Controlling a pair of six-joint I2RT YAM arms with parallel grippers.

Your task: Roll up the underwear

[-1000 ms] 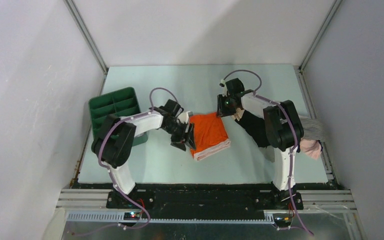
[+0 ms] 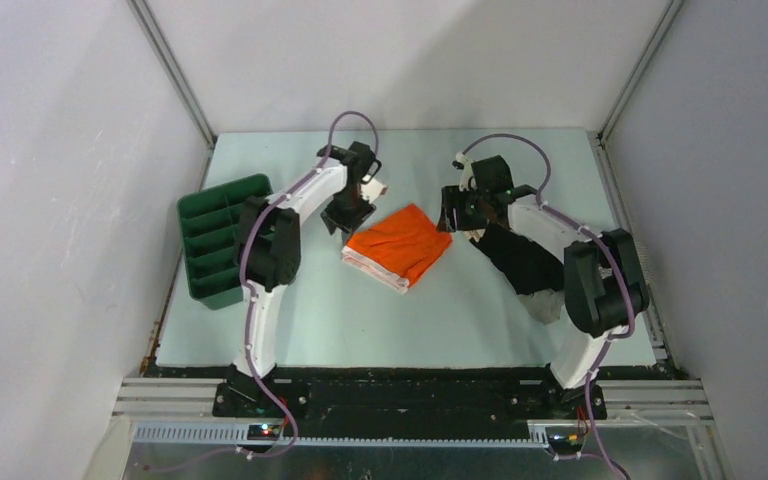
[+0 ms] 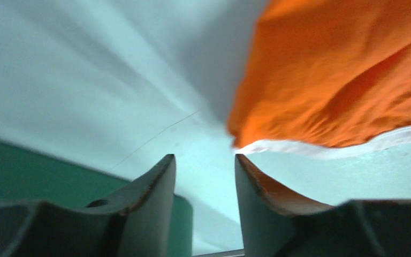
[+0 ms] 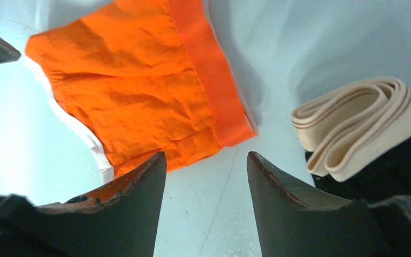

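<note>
The orange underwear [image 2: 400, 240] lies folded flat at the middle of the table, turned at a slant, its white edge toward the lower left. Above its left corner stands my left gripper [image 2: 347, 222]; in the left wrist view its fingers [image 3: 158, 198] are apart, with bare table between them and the orange cloth [image 3: 332, 75] just beyond. My right gripper is open near the right side of the cloth, nothing between its fingers. In the right wrist view an orange waistband [image 4: 214, 80] runs along the cloth's right side.
At the left stands a green divided box [image 2: 195, 245]. Black clothing with a cream band [image 4: 361, 123] lies right of the underwear, partly under my right arm, beside grey cloth [image 2: 542, 305]. The front middle of the table is clear.
The underwear has turned and shifted to the left. My left gripper has moved up and left along with its corner and is now apart from it. The right gripper has moved slightly.
</note>
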